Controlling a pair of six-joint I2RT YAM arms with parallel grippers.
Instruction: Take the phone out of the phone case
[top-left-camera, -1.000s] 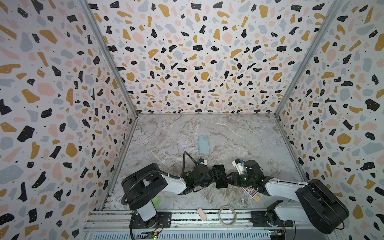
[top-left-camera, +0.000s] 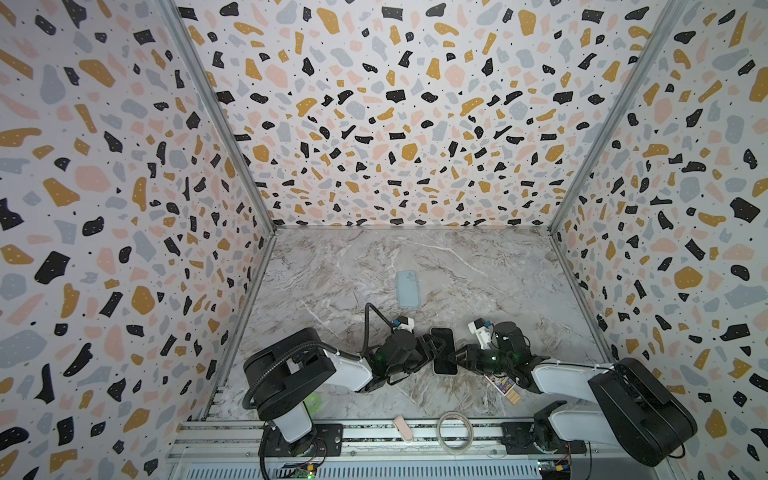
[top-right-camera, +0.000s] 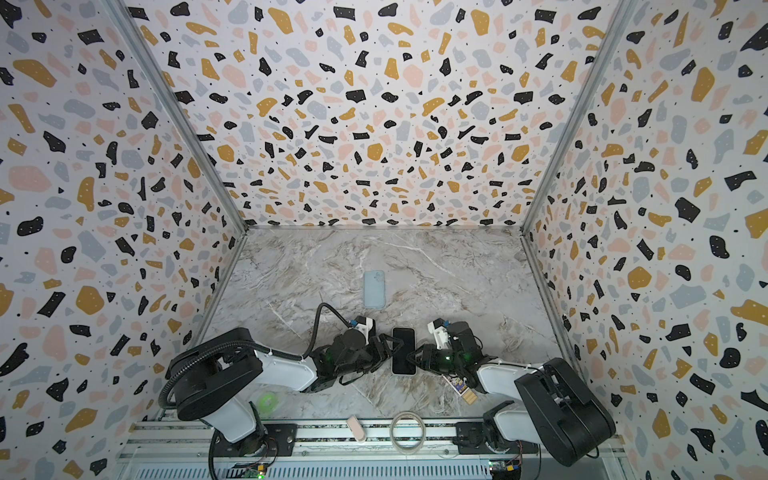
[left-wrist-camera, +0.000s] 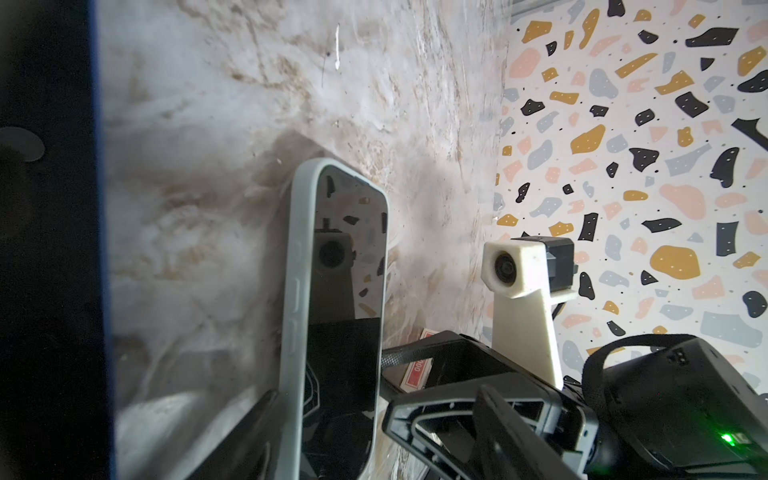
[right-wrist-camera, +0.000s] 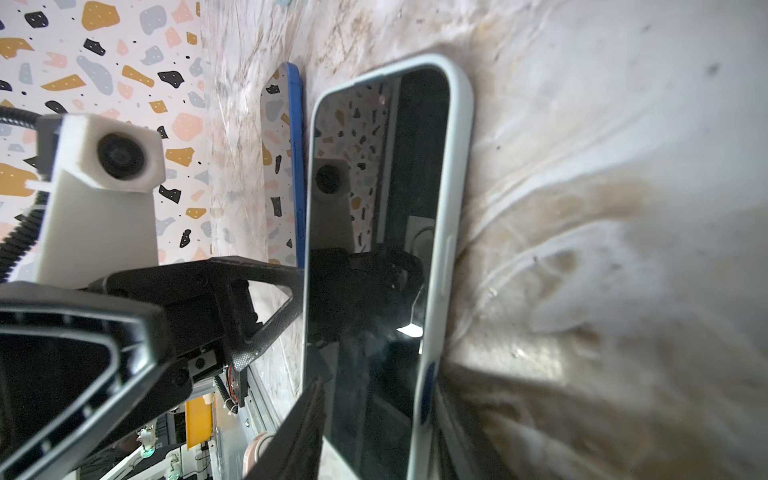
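Note:
A black-screened phone in a pale grey-green case (right-wrist-camera: 376, 272) lies screen up on the marble table between my grippers, central near the front in both top views. My left gripper (top-left-camera: 432, 349) reaches its left side; its fingertips sit low at that edge in the left wrist view, their spacing hard to tell. My right gripper (top-left-camera: 464, 359) is at the right side, shut on the cased phone's edge, its fingertips low in the right wrist view.
A pale blue phone-shaped item (top-left-camera: 408, 289) lies behind, with clear table around it. A colourful packet (top-left-camera: 500, 384) lies under the right arm. A beige ring (top-left-camera: 454, 432) and a pink block (top-left-camera: 402, 429) are on the front rail.
The cased phone has shifted slightly rightward in the top left view, with small movements of both grippers around it.

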